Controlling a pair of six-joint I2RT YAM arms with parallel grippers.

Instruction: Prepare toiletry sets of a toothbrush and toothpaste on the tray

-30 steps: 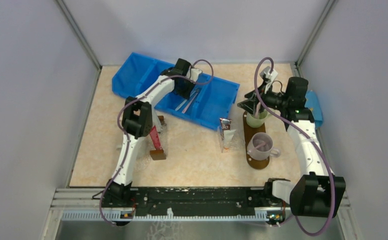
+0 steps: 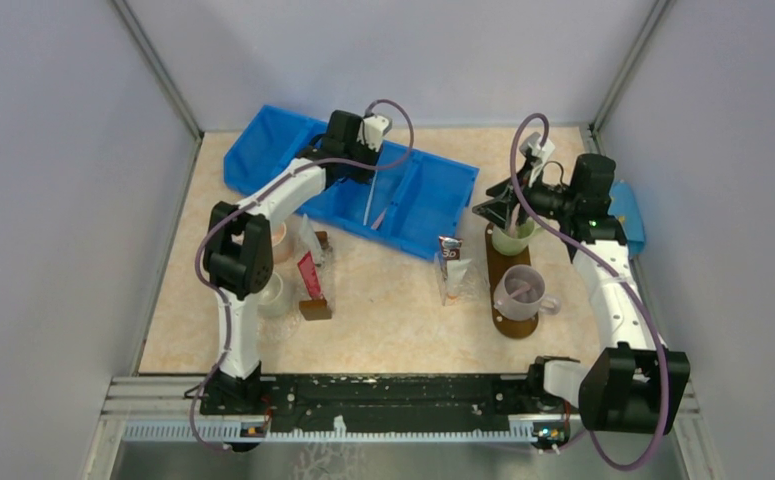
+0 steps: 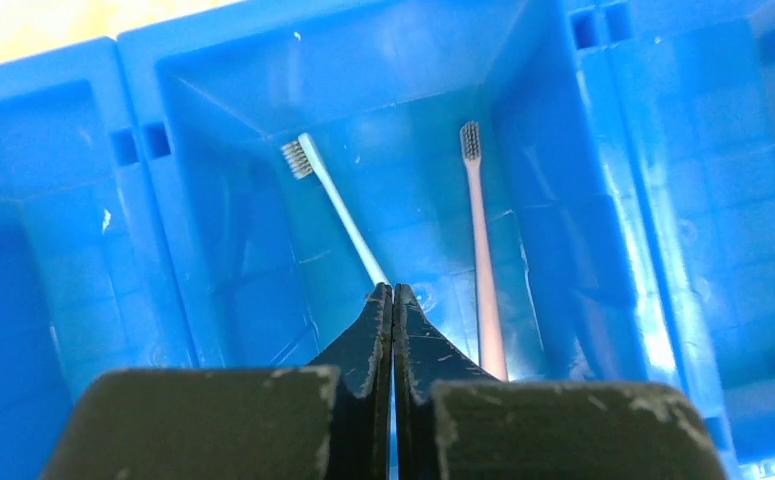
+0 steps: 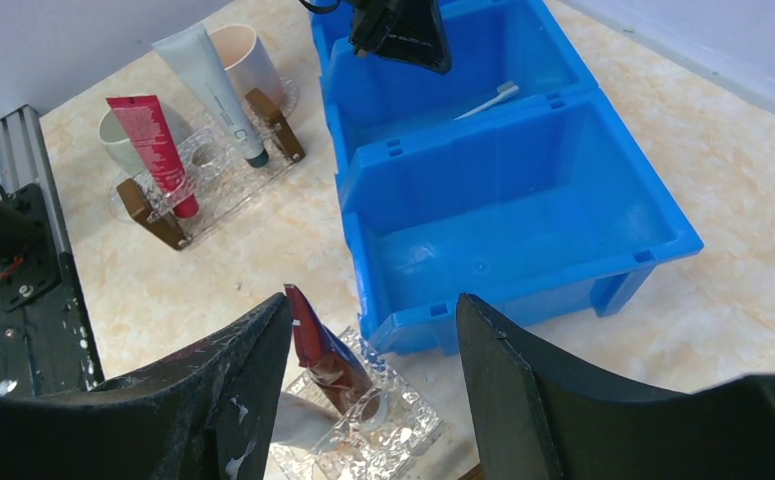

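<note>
In the middle compartment of the blue tray (image 2: 418, 240) lie two toothbrushes. The white toothbrush (image 3: 343, 212) slants across the floor, its lower end hidden behind my left fingertips. To its right is the pink toothbrush (image 3: 481, 240). My left gripper is above the compartment, tips pressed together with nothing between them; the white toothbrush is outside them. My right gripper is spread wide and empty. Upright in clear holders stand a red tube (image 4: 150, 150), a pale tube (image 4: 211, 85), a dark red tube (image 4: 335, 368) and a white tube (image 2: 455, 275).
On a brown board at the right stand a green mug (image 2: 511, 243), beneath my right gripper, and a pinkish mug (image 2: 511, 300), each with something pink in it. The right compartment of the tray is empty. The front middle of the table (image 2: 383, 310) is clear.
My left gripper has risen and shifted left. The white toothbrush now lies at a different slant in the compartment. The right arm is nearly still.
</note>
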